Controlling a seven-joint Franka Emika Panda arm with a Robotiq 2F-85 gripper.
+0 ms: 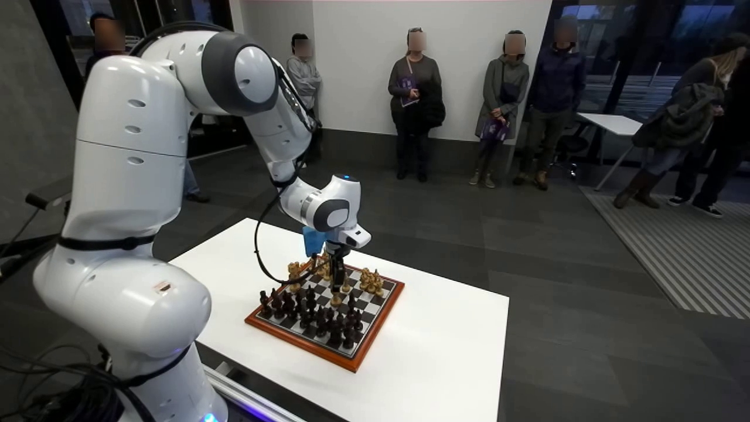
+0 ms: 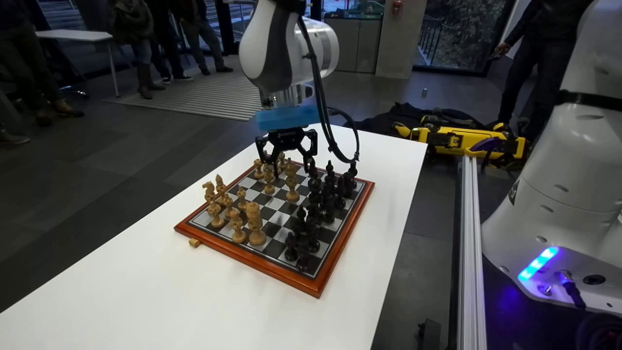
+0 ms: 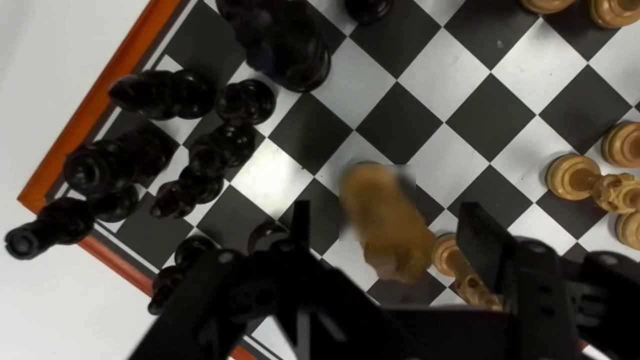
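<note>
A tall light wooden chess piece [image 2: 291, 187] stands on the board among the middle squares. My gripper [image 2: 291, 166] is above it, pointing down, with the piece's top between its fingers. The wrist view shows the light piece [image 3: 390, 225], partly blurred, with a gap to the finger on either side. The gripper is partly open there and grips nothing that I can see. The chessboard [image 1: 379, 320] has a reddish wooden rim. In exterior view 1 the gripper [image 1: 338, 287] hides part of the light pieces behind it.
Dark pieces [image 2: 326, 195] crowd one side of the board, close to the gripper. Another light piece [image 3: 447, 255] stands near the right finger. More light pieces [image 2: 254, 224] line the opposite side. A small light piece [image 2: 194, 242] lies off the board. Much of the white table [image 1: 443, 337] is bare.
</note>
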